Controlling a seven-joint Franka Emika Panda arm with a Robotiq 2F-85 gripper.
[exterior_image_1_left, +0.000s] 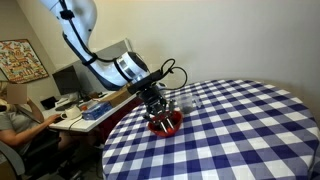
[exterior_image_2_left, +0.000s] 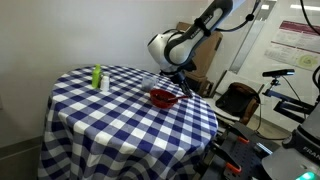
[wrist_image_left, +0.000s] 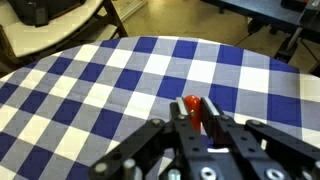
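Observation:
A red bowl (exterior_image_2_left: 160, 98) rests on the blue-and-white checked tablecloth, close to my gripper (exterior_image_2_left: 188, 93). In the wrist view, a slim red piece (wrist_image_left: 192, 103) stands out between the fingers of my gripper, which is shut on it; what it belongs to cannot be made out. Exterior view 1 shows the gripper (exterior_image_1_left: 160, 118) low at the bowl (exterior_image_1_left: 173, 124), hiding part of it. Whether the red piece touches the bowl is unclear.
A clear container (exterior_image_1_left: 187, 102) stands behind the bowl. Toward the far side are a green bottle (exterior_image_2_left: 97, 76) and a white bottle (exterior_image_2_left: 105, 84). Much of the checked table (exterior_image_1_left: 235, 135) is free. A person sits at a desk on the left in exterior view 1.

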